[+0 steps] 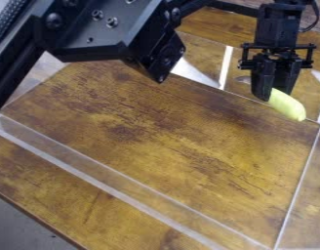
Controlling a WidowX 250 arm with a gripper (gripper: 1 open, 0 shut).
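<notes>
The black gripper (pixel 273 78) points down at the upper right of the camera view, shut on a pale yellow-green oblong object (pixel 288 105). That object sticks out toward the lower right from between the fingers, at the far edge of the near wooden board. Its other end is hidden by the gripper.
A wide, bare wooden surface (pixel 156 156) fills the middle and lower part, with clear strips along its left and right. The black arm (pixel 98 29) crosses the top left. More wooden surface and white patches lie behind the gripper.
</notes>
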